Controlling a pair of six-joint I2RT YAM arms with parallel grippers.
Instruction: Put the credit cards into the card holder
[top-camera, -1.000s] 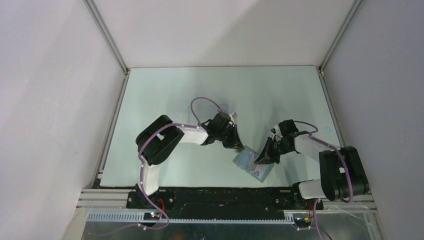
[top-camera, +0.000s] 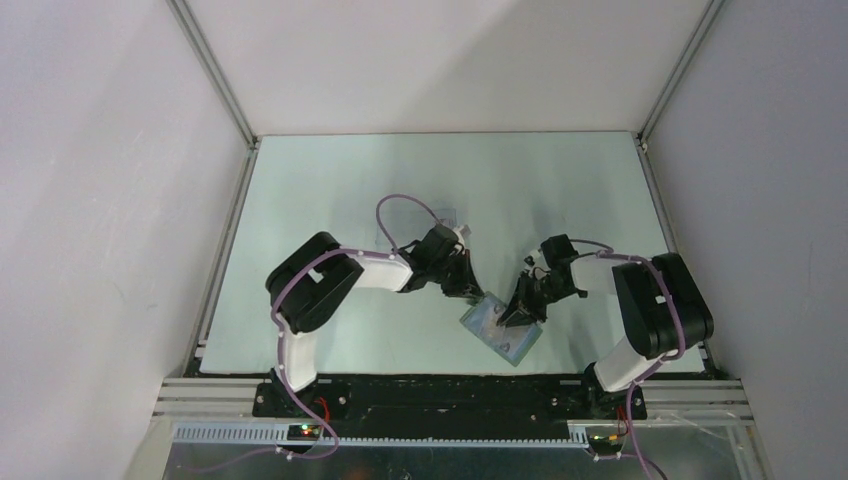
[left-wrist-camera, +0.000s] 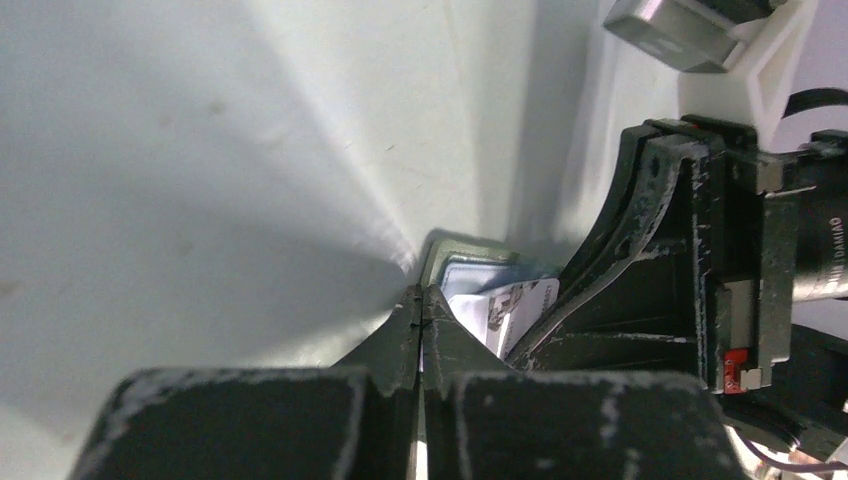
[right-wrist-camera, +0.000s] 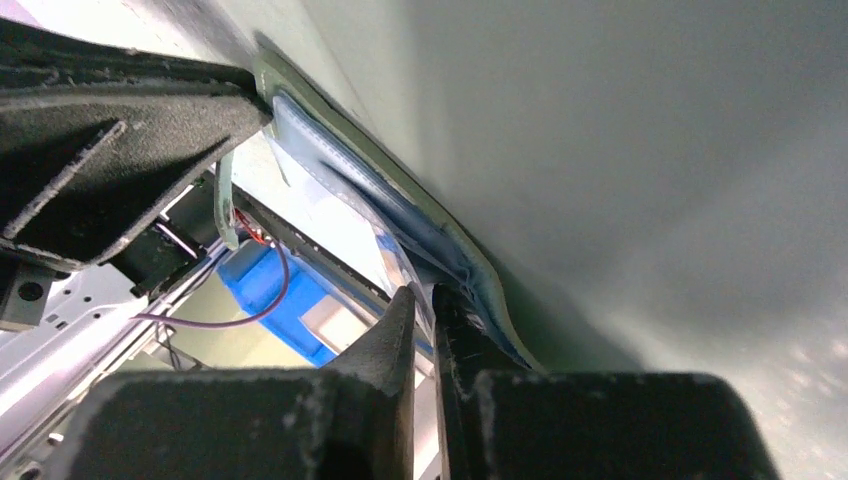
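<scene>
The card holder (top-camera: 488, 330), a thin blue folder with a green edge, lies slanted at the table's front. A pale printed card (left-wrist-camera: 510, 305) shows on it in the left wrist view. My left gripper (top-camera: 477, 299) is shut at the holder's upper-left corner; whether a thin edge sits between its tips is unclear. Over the holder's right part, my right gripper (top-camera: 507, 323) reaches in. In the right wrist view its fingers (right-wrist-camera: 455, 330) are slightly parted, with clear film between the tips along the opened blue layers (right-wrist-camera: 365, 190).
A clear, flat rectangular item (top-camera: 405, 222) lies behind the left arm. The table (top-camera: 330, 180) is otherwise bare at the back and left. A blue bin (right-wrist-camera: 265, 290) is below the table edge.
My left gripper and the holder have shifted slightly left together. The right gripper has moved left and a little up the picture, further over the holder.
</scene>
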